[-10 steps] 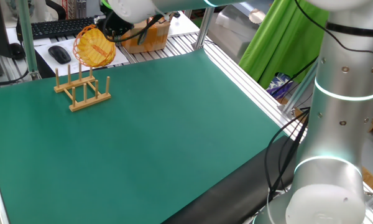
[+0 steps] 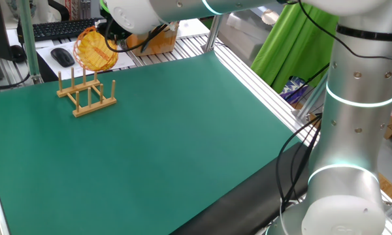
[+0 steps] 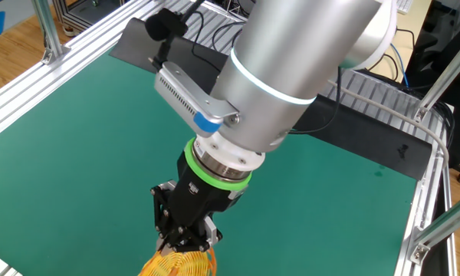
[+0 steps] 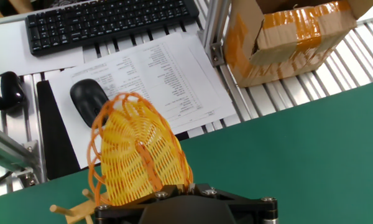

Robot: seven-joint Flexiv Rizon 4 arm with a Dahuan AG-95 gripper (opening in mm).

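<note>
A yellow woven basket with an orange looped rim [image 2: 97, 52] hangs in the air past the far edge of the green mat, tipped on its side. My gripper is shut on its edge, and the basket [image 4: 143, 149] extends away from the fingers in the wrist view. In the second exterior view only part of the basket [image 3: 178, 265] shows, below the black gripper. A wooden peg rack [image 2: 86, 104] with several upright pegs stands on the mat at the far left, a little nearer than the basket. The rack holds nothing.
Beyond the mat are a black mouse [image 4: 89, 101], paper sheets [image 4: 155, 81], a keyboard [image 4: 112, 25] and an open cardboard box [image 4: 292, 46]. A metal post [image 2: 30, 42] rises near the rack. Most of the green mat [image 2: 170, 143] is bare.
The basket and my gripper have shifted slightly left and a little lower in the first exterior view, toward the rack. The rack has stayed in place.
</note>
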